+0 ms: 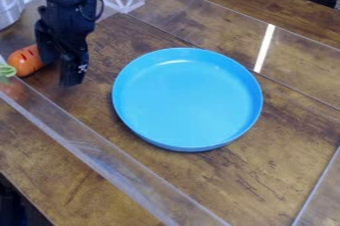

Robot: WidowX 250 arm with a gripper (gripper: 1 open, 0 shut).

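Note:
My black gripper hangs at the upper left over the wooden table, its fingers open. Just left of it lies an orange carrot toy with a pale green top, partly behind the gripper; I cannot tell whether they touch. A large round blue plate sits in the middle of the table, to the right of the gripper and apart from it.
Clear plastic strips or walls run along the left, back and right of the table. A white object stands at the top left corner. Bare wood surrounds the plate at the back and front right.

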